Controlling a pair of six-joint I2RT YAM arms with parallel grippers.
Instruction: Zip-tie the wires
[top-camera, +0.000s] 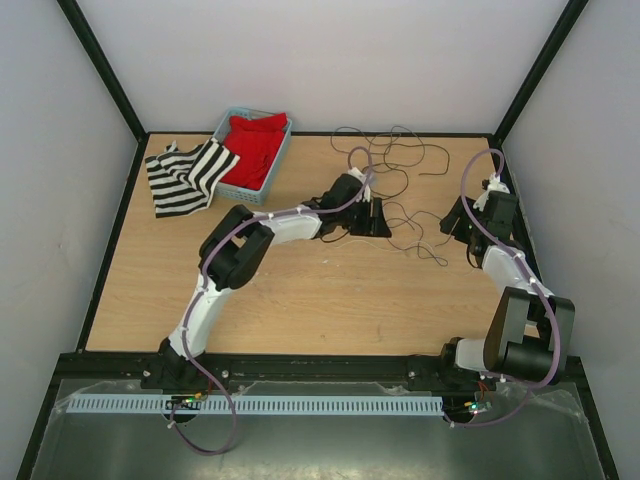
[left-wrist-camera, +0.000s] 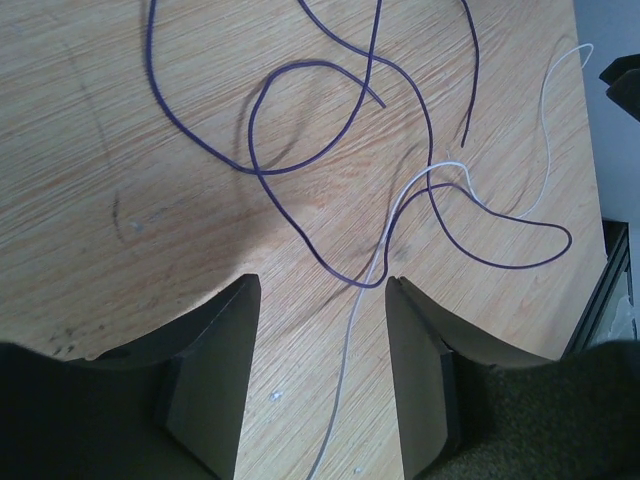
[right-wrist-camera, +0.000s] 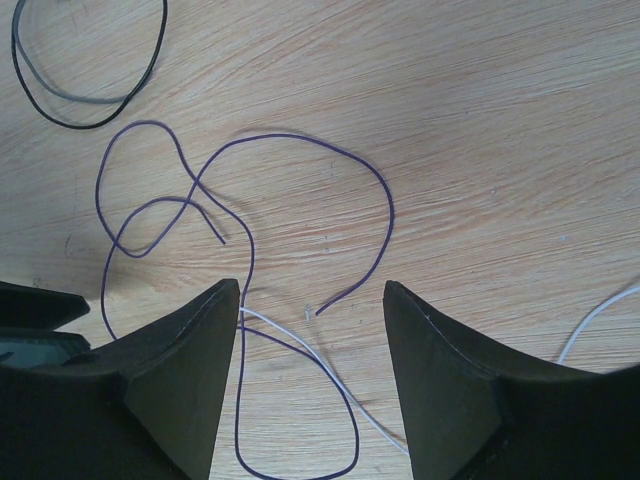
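Observation:
On the table a dark purple wire (left-wrist-camera: 285, 212) lies in loose loops, crossed by a thin white wire (left-wrist-camera: 349, 330) that runs under or through it; which one cannot be told. My left gripper hovers just short of that crossing, fingers apart, nothing held. At the table's right side my right gripper is open and empty, facing the same purple wire (right-wrist-camera: 392, 215) and white strand (right-wrist-camera: 325, 362). In the top view the left gripper (top-camera: 385, 218) is close beside the tangled wire (top-camera: 425, 240), covering part of it.
More dark wire (top-camera: 385, 160) lies coiled toward the back edge. A blue basket (top-camera: 250, 193) with red cloth (top-camera: 250, 150) and a striped cloth (top-camera: 190, 178) sit back left. The front of the table is largely clear.

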